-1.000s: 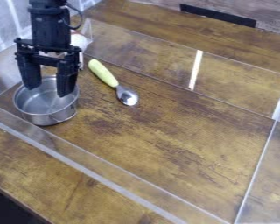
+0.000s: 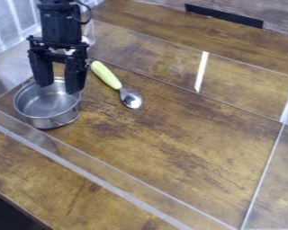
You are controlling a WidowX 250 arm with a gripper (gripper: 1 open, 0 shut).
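My black gripper [image 2: 58,70] is at the upper left, open, its two fingers spread above the steel bowl [image 2: 48,111]; nothing shows held between them. The bowl stands on the wooden table, its back partly hidden by the gripper. To the right of the bowl lies a spoon with a pale yellow-green handle [image 2: 104,75] and a shiny metal head [image 2: 130,98].
The wooden table [image 2: 201,135] is clear across the middle and right. Transparent strips or panels edge the work area at the front, back and right. Some pale, indistinct material sits behind the arm at the upper left.
My gripper has shifted a little to the right and upward in the view since about a second ago. The bowl and spoon look unmoved.
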